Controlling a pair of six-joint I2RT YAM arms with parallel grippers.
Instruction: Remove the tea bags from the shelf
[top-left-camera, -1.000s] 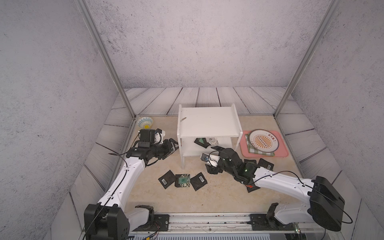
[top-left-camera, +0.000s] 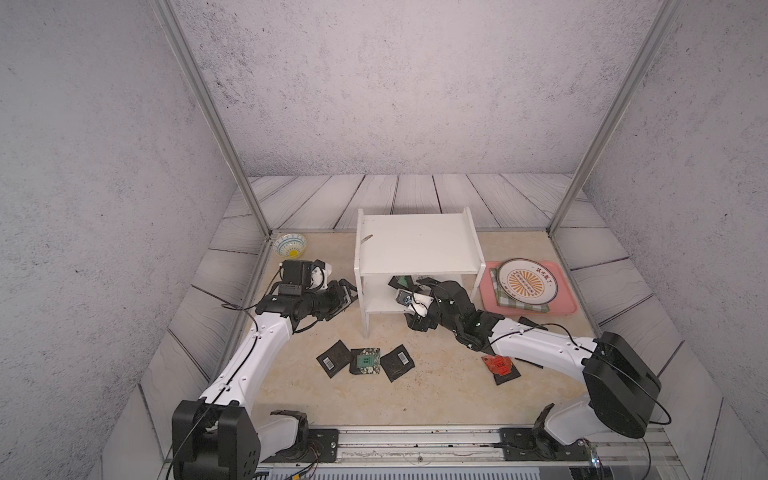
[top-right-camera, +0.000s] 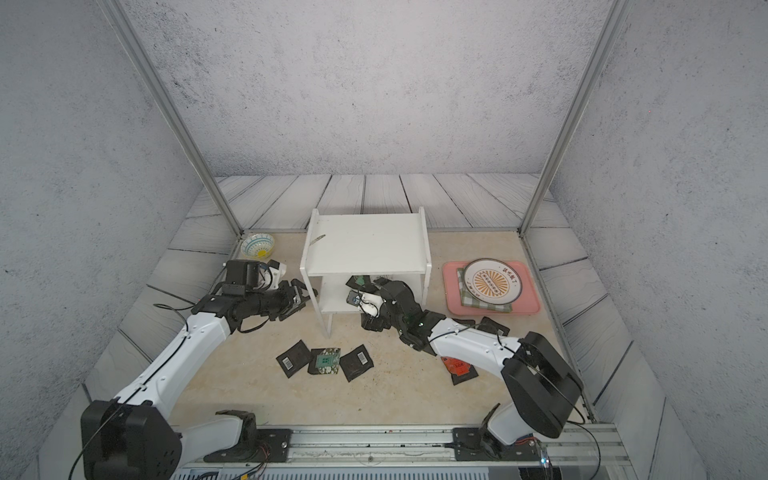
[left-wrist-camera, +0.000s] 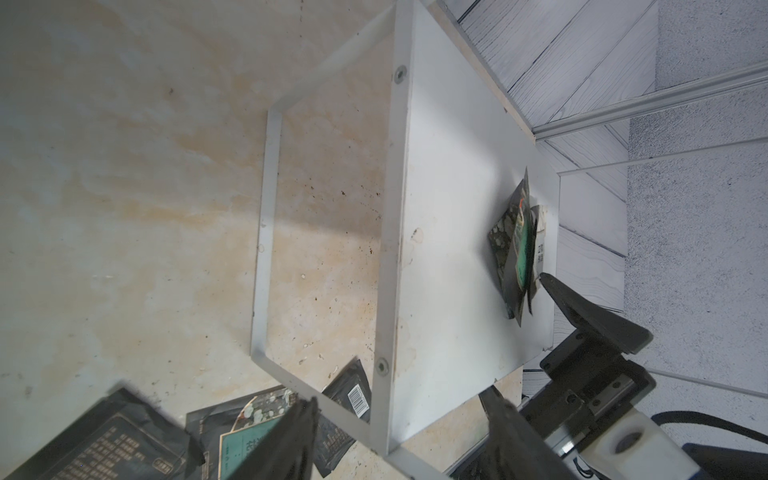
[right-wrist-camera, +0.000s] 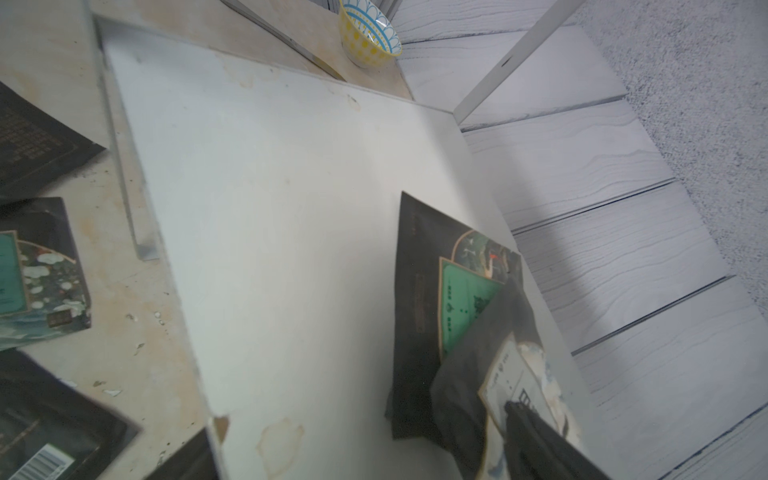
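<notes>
Two dark tea bags remain visible on the lower board of the white shelf (top-left-camera: 420, 244). In the right wrist view, the green-label tea bag (right-wrist-camera: 424, 320) leans behind the white-label tea bag (right-wrist-camera: 512, 376). My right gripper stands open at the shelf's front; one of its fingers (right-wrist-camera: 536, 440) overlaps the white-label bag's lower edge, and whether they touch I cannot tell. From the left wrist view, a right finger (left-wrist-camera: 592, 316) reaches close beside both bags. Left of the shelf, my left gripper (top-left-camera: 349, 294) is open and empty.
Several tea bags lie on the table before the shelf, among them a green-label one (top-left-camera: 368, 361). A red-label bag (top-left-camera: 497, 365) lies below the right arm. A pink tray (top-left-camera: 567, 300) with a plate stands right; a bowl (top-left-camera: 289, 245) sits back left.
My right gripper has moved forward into the shelf's lower opening, towards the two bags, and now hides the white-label one from the top left view. The left arm has barely moved.
</notes>
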